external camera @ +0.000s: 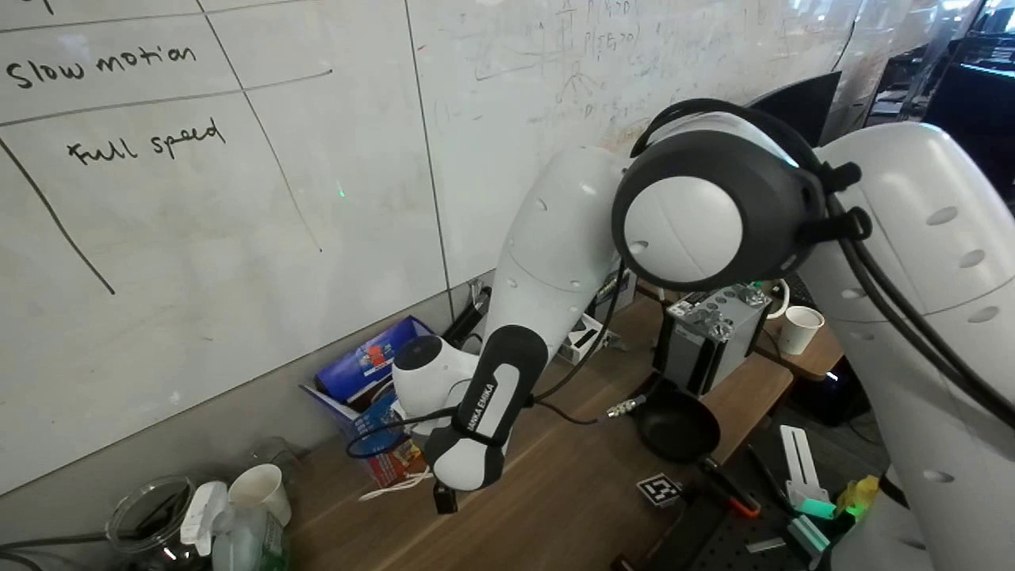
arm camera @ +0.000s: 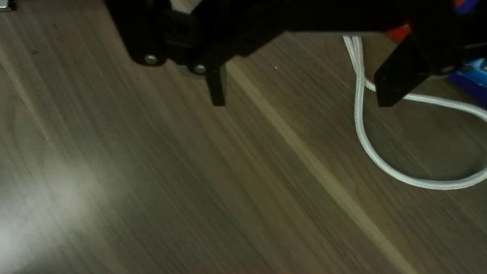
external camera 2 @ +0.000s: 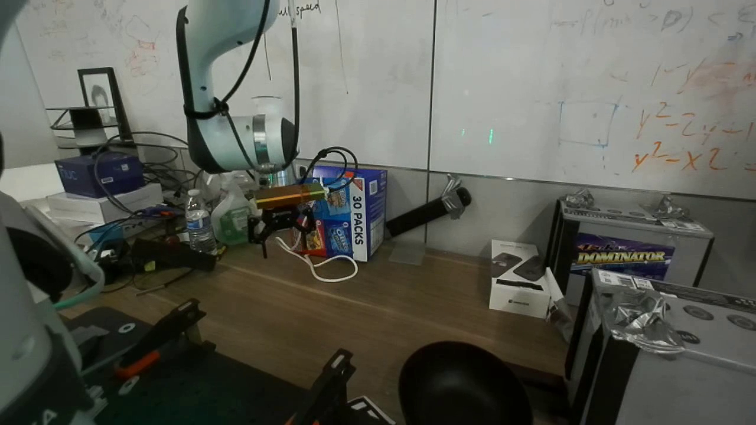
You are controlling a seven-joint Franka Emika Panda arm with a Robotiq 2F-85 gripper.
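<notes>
My gripper (external camera 2: 284, 243) is open above the wooden table, in front of a blue snack box (external camera 2: 361, 216) marked "30 PACKS". A white cord (external camera 2: 331, 280) comes down near the box and lies in a loop on the tabletop. In the wrist view the two fingers (arm camera: 216, 86) stand wide apart, with wood and part of the white cord showing between them. The cord (arm camera: 360, 123) passes behind the right-hand finger and curves away to the right, outside the fingers. Exterior view 1 hides most of the gripper behind the arm's wrist; part of the cord (external camera: 390, 489) shows beside the box.
A spray bottle (external camera 2: 234, 216) and a water bottle (external camera 2: 199, 223) stand left of the box. A black pan (external camera 2: 464, 386) lies near the front, with a white box (external camera 2: 517, 280) and grey battery-like units (external camera 2: 659, 354) to the right. The table's middle is clear.
</notes>
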